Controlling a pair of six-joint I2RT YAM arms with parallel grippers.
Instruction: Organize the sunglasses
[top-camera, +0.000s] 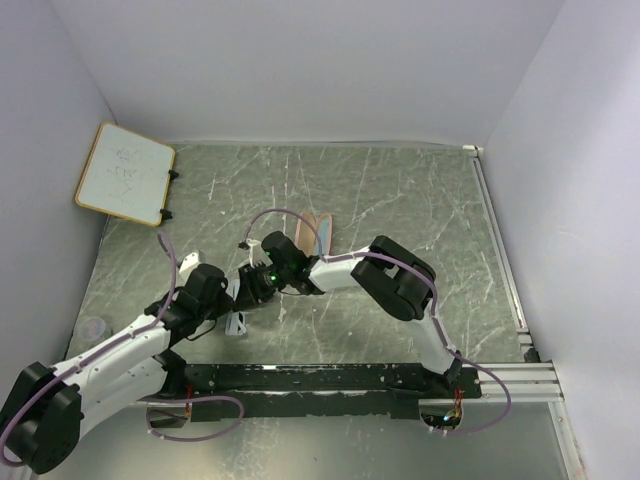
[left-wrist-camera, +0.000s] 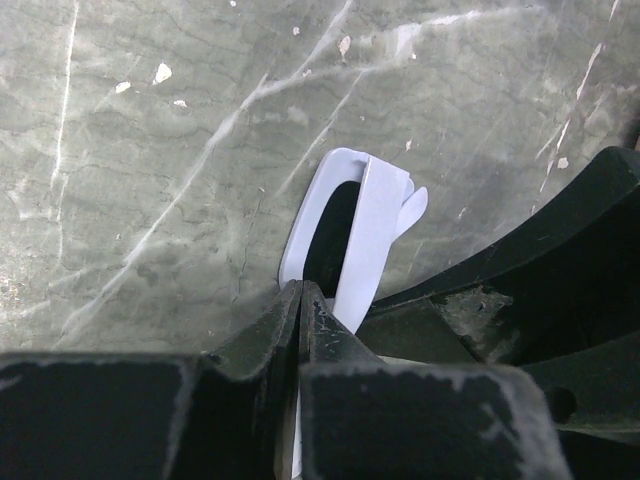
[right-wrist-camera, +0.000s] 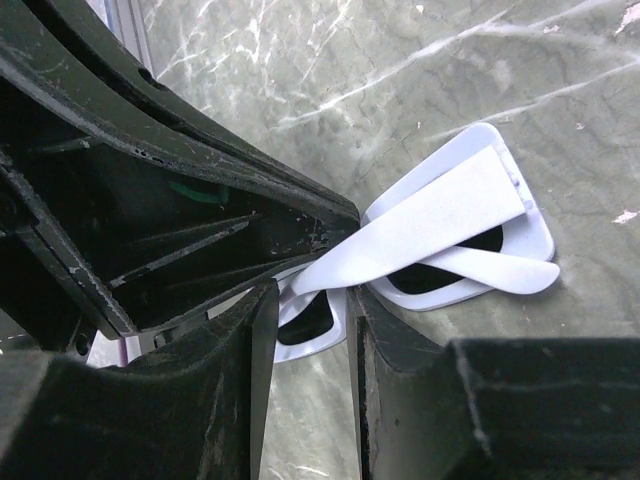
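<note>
White-framed sunglasses (top-camera: 236, 324) with dark lenses lie on the grey marbled table between the two arms. One temple (right-wrist-camera: 430, 220) crosses over the lenses in the right wrist view, and the other temple's tip pokes out beneath it. My left gripper is low over one end of the frame, its fingertips close together with a narrow gap. My right gripper stands open slightly wider, its fingertips at the white frame near the middle. Parts of the sunglasses are hidden behind the fingers, and whether they touch the frame is unclear.
A tan and blue object with two long halves lies behind the right arm. At the back left is a whiteboard (top-camera: 125, 172), and a clear round container (top-camera: 93, 330) sits at the left edge. The table's right side is free.
</note>
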